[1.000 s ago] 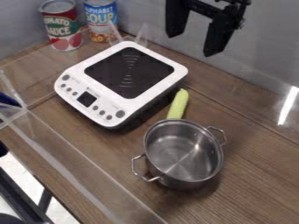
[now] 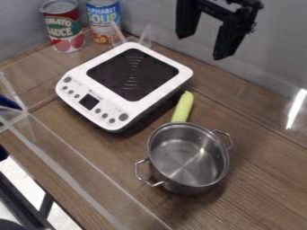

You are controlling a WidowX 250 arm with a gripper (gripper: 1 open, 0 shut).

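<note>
My black gripper (image 2: 210,27) hangs at the top of the camera view, high over the back of the counter, open, with its two dark fingers apart and nothing visible between them. Below it are a white induction cooker (image 2: 124,82) with a black top, a pale yellow-green elongated object (image 2: 182,109) lying beside the cooker, and a steel pot (image 2: 188,159) with two side handles at the front right.
A tomato sauce can (image 2: 65,27) and an alphabet soup can (image 2: 104,19) stand in the back left corner by the grey wall. Bare wooden counter (image 2: 258,180) lies right of the pot. Something blue (image 2: 10,106) shows at the left edge.
My gripper has shifted slightly over the last second. The things on the counter have not moved.
</note>
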